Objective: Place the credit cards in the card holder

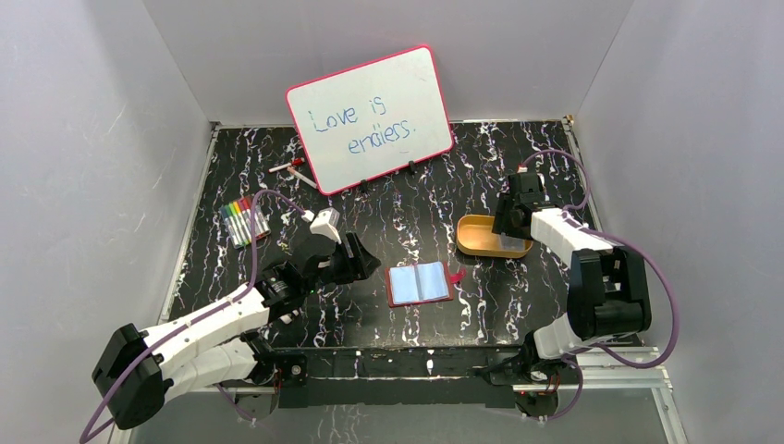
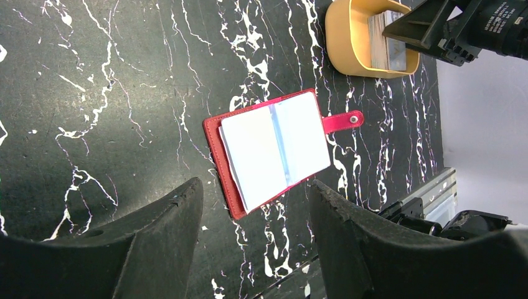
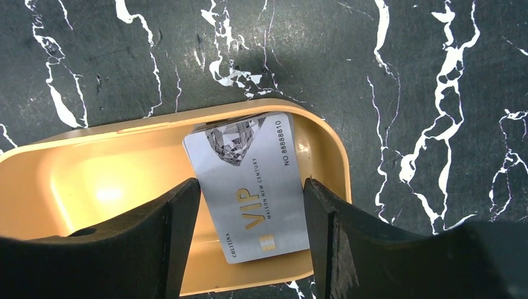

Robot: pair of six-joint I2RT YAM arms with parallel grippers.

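A red card holder (image 2: pixel 224 168) with clear sleeves lies open on the dark table, its strap pointing right. In the tan tray (image 3: pixel 118 128), silver cards are stacked, and the top card (image 3: pixel 249 180) shows "VIP" and a diamond. My right gripper is part open over the tray, one finger at each long side of that card. Whether the fingers touch its edges I cannot tell. To the left of the holder, my left gripper (image 1: pixel 365 259) hangs above the table, part open with nothing between its fingers.
A whiteboard (image 1: pixel 370 120) reading "Love is endless." stands at the back. Several coloured markers (image 1: pixel 244 221) lie at the left, and two more lie by the board. Bare table separates the holder from the board.
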